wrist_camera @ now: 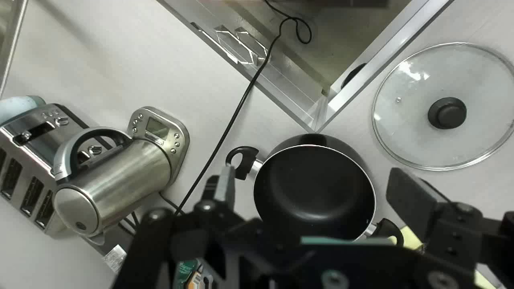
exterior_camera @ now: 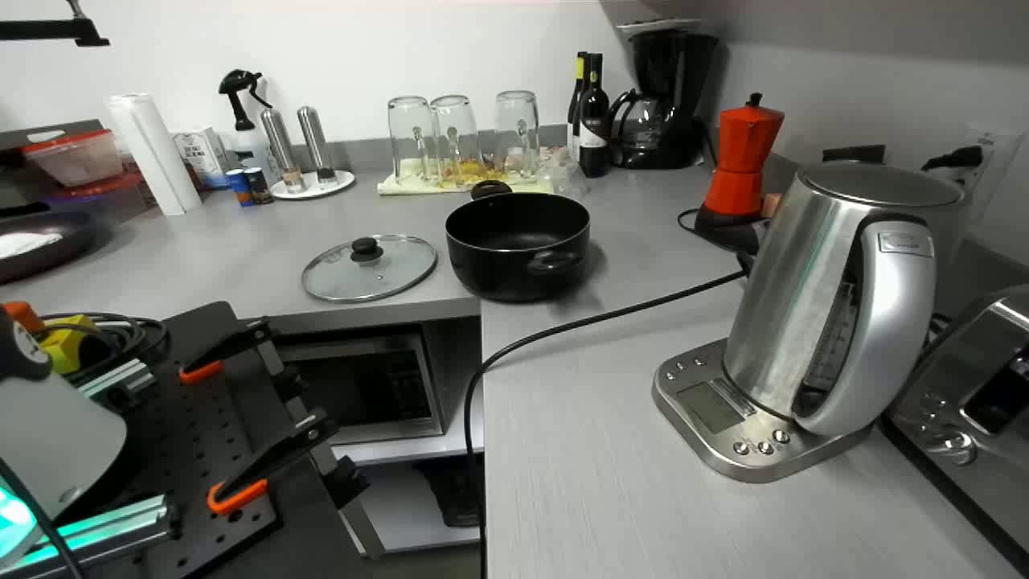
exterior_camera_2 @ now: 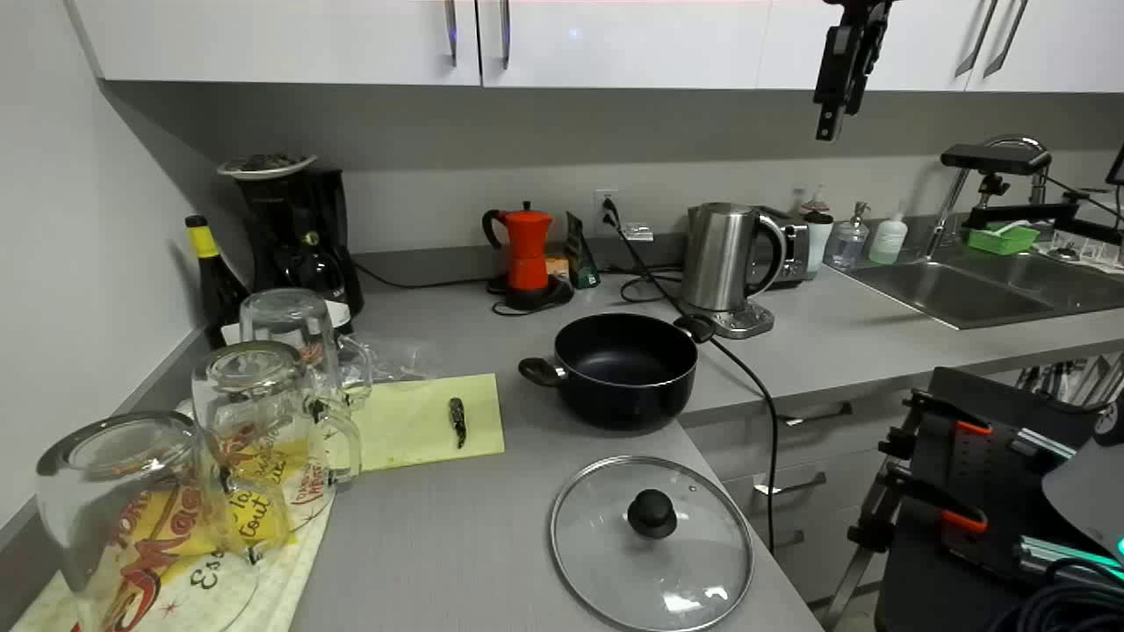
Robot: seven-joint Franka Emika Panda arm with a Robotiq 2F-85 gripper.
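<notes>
My gripper is open and empty, its fingers spread wide in the wrist view. In exterior view 2 the gripper (exterior_camera_2: 829, 128) hangs high, in front of the upper cupboards. Below it in the wrist view is a black two-handled pot (wrist_camera: 311, 183), uncovered, with nothing visible inside. This pot (exterior_camera: 516, 246) stands at the counter's inner corner. Its apparent glass lid (exterior_camera: 371, 268) lies flat beside it, black knob (exterior_camera_2: 652, 513) facing up. A small dark object (exterior_camera_2: 457, 421) rests on a yellow cloth (exterior_camera_2: 427, 416) behind the pot.
A steel kettle (exterior_camera: 820, 299) sits on its base, close to a toaster (exterior_camera: 974, 415). Its neighbour is a red moka pot (exterior_camera_2: 526, 251). Upturned glass mugs (exterior_camera_2: 147, 516) line the wall. A black cable (exterior_camera: 579, 317) crosses the counter near the pot. Counter space before the kettle is clear.
</notes>
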